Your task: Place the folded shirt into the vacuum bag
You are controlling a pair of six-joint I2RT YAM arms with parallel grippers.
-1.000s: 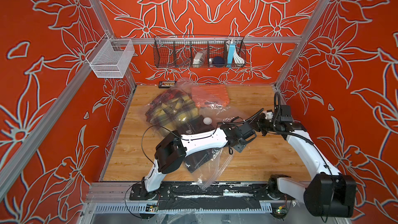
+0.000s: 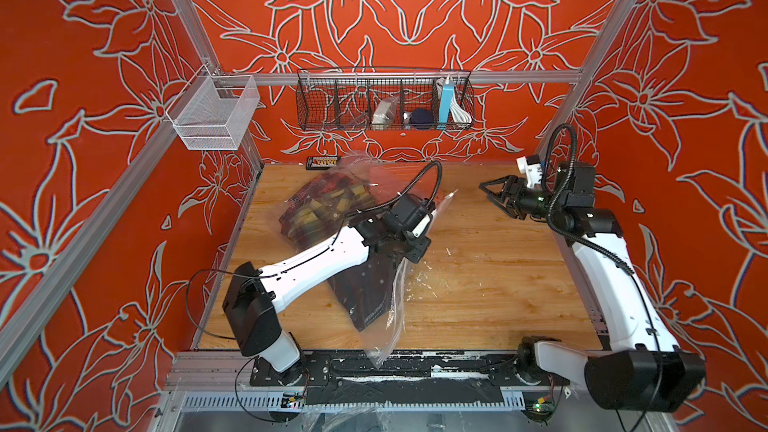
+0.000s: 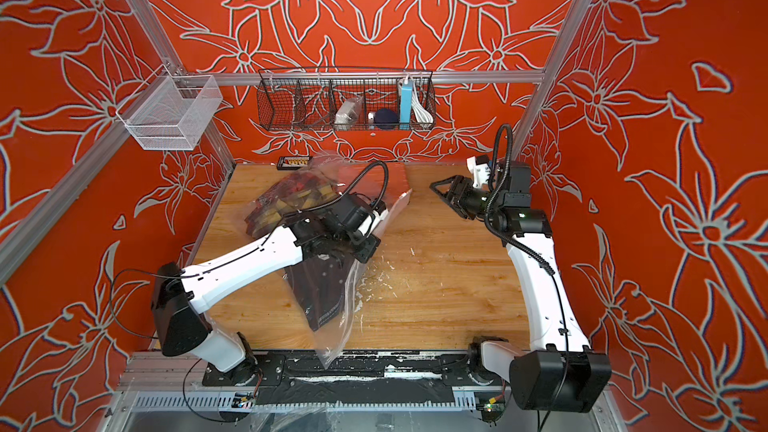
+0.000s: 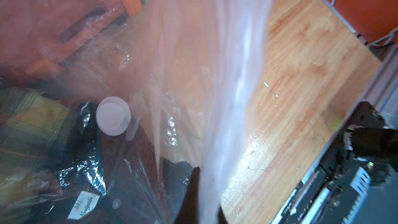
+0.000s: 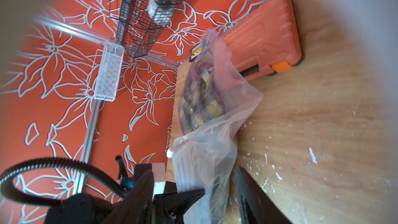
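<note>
A clear vacuum bag [image 2: 376,336] lies across the left and middle of the table, with the folded plaid shirt [image 2: 312,204] and dark cloth under its film, and a white valve [image 4: 113,115] on it. My left gripper is shut at the bag's right edge, with the raised, pale film running up over its fingers in the left wrist view. My right gripper [image 2: 497,192] hangs over the right back of the table, apart from the bag, open with nothing seen between its fingers.
An orange case [image 5: 261,33] lies at the back under or beside the bag. A black wire basket [image 2: 352,104] and a white basket [image 2: 216,124] hang on the walls. The table's right side [image 2: 504,288] is bare.
My left arm has swung left and up, and the bag's right edge is drawn up with it. My right arm has moved up and back, away from the bag.
</note>
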